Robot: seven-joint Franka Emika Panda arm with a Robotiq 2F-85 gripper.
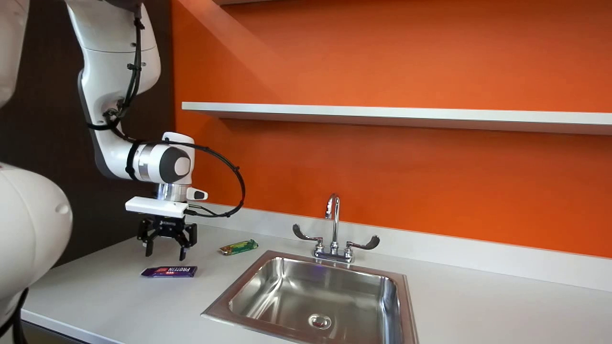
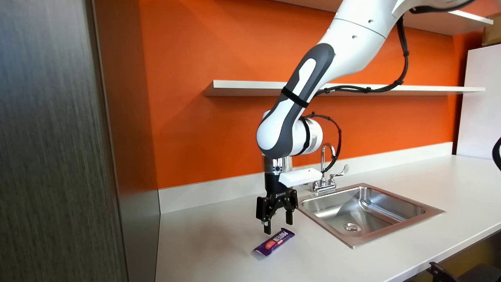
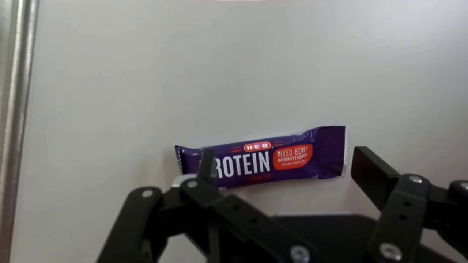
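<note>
A purple protein bar (image 1: 169,272) lies flat on the counter to the left of the sink. In the wrist view the same bar (image 3: 245,173) shows its printed face, with one finger (image 3: 207,164) overlapping its left part and the other finger (image 3: 373,175) just past its right end. My gripper (image 2: 278,225) is open and points down above the counter, close to the bar, with a gap of air below its tips. Nothing is between its fingers. A green-wrapped bar (image 1: 238,247) rests farther back, near the sink's left corner.
The steel sink (image 1: 410,312) with its faucet (image 1: 334,223) is set into the counter. A dark panel (image 2: 136,211) closes off the left side, and a white shelf (image 1: 396,112) runs along the orange wall above. Clear counter (image 2: 206,249) surrounds the purple bar.
</note>
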